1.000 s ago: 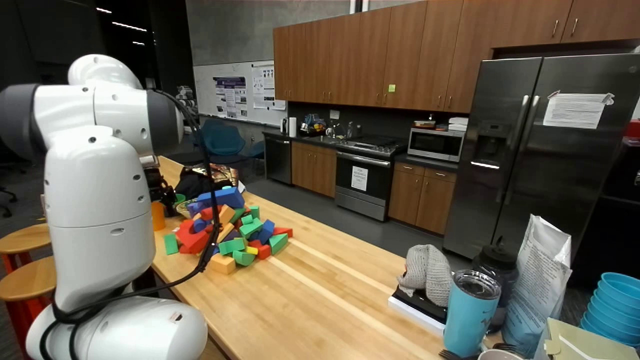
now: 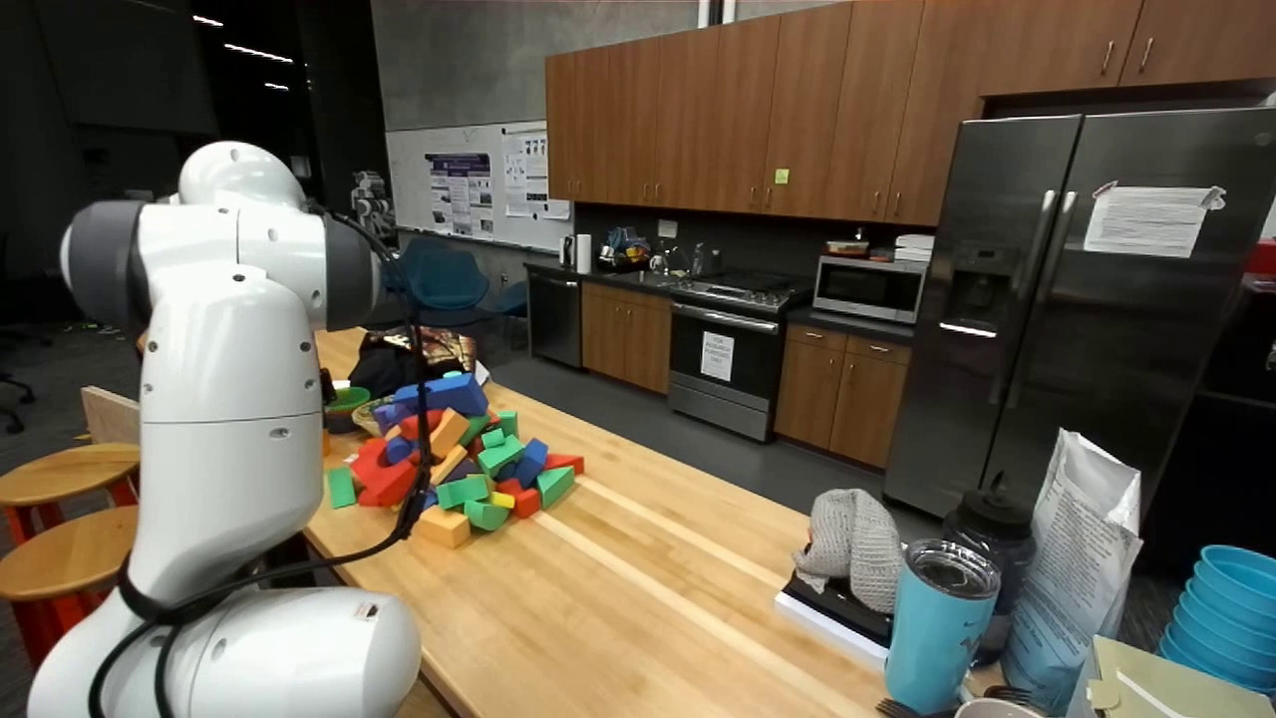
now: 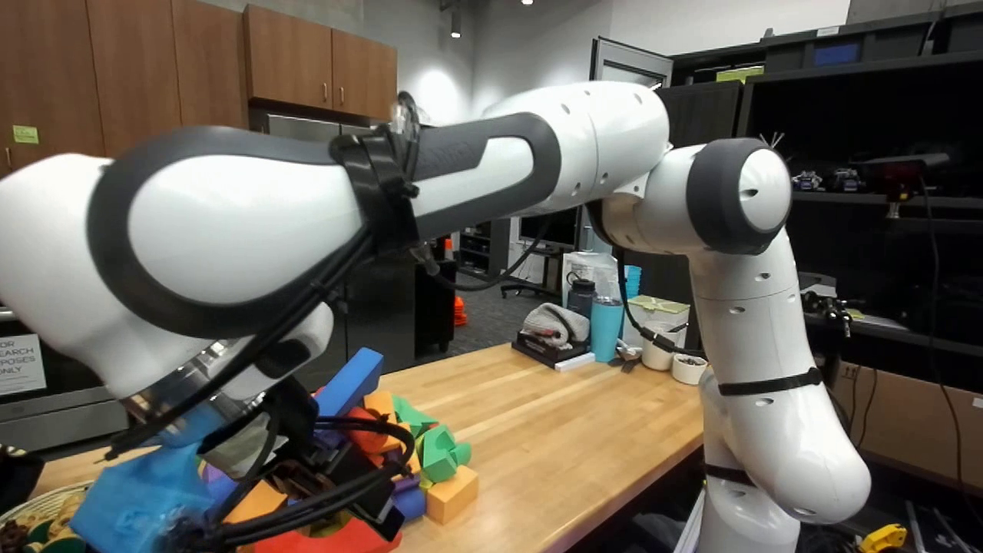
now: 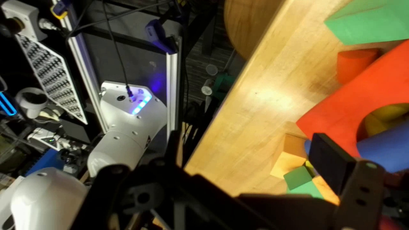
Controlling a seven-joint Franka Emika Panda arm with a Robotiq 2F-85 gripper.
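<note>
A heap of coloured foam blocks [image 2: 467, 461] lies on the wooden table [image 2: 622, 562]. In the wrist view, my gripper stands open, its dark fingers [image 4: 331, 164] wide apart with no object held between them. Beyond the right finger show a red arch block [image 4: 341, 113], a blue block [image 4: 387, 147] and a green block [image 4: 372, 23]. Smaller orange and green blocks [image 4: 298, 177] lie past the gap, on the table. The second exterior view has the gripper's body and cables in front of the heap; its fingertips are hard to make out there.
A blue tumbler [image 2: 941, 628], a grey cloth [image 2: 851, 544] and a paper bag [image 2: 1077, 562] stand at the table's other end. Bare tabletop separates them from the blocks. Stools [image 2: 72, 550] stand beside the table; a basket [image 3: 46, 511] sits past the heap.
The arm has shifted rightward in the first exterior view. The gripper's dark body and an orange cup, visible beside the arm before, are now mostly hidden behind it. The blocks look unmoved.
</note>
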